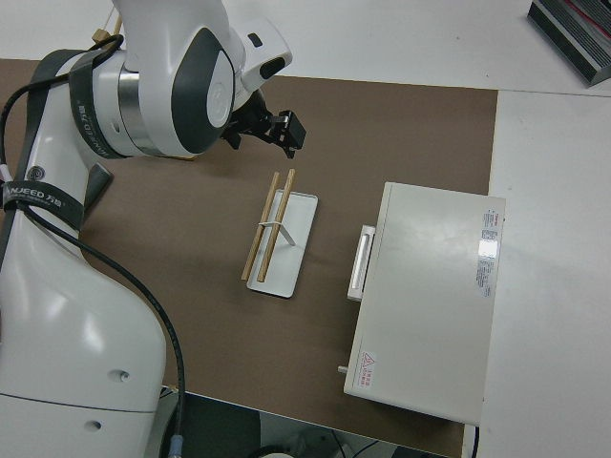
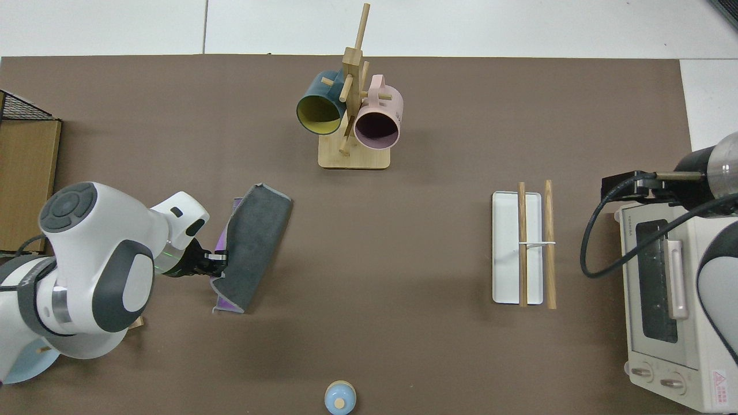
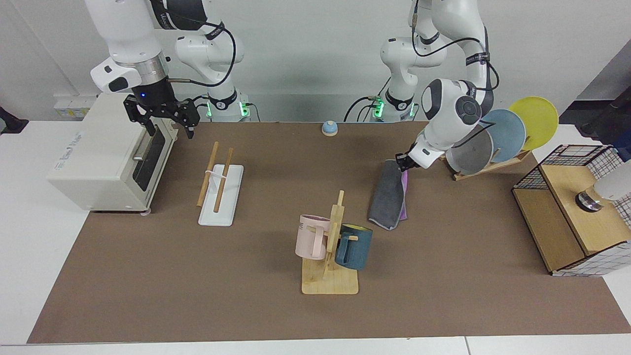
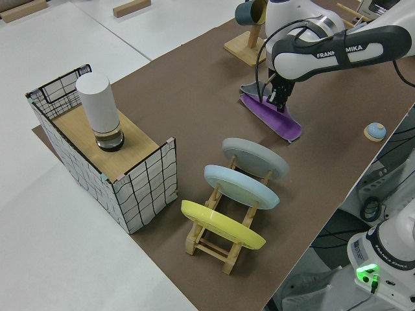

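A two-layer cloth, dark grey (image 2: 252, 242) over purple (image 4: 272, 120), lies on the brown mat, its grey side folded over most of the purple in the top view. One arm's gripper (image 3: 403, 165) is at the edge of this cloth; whether it is shut on it cannot be told. The other gripper (image 3: 190, 127) hangs in the air above the mat beside the white toaster oven (image 1: 424, 286), its two black fingers held open.
A mug tree with two mugs (image 2: 379, 124), a white tray with wooden sticks (image 1: 296, 229), a small blue-topped object (image 2: 340, 397), a plate rack with coloured plates (image 4: 220, 227) and a wire-sided shelf box (image 3: 553, 225) stand around. The mat's centre is clear.
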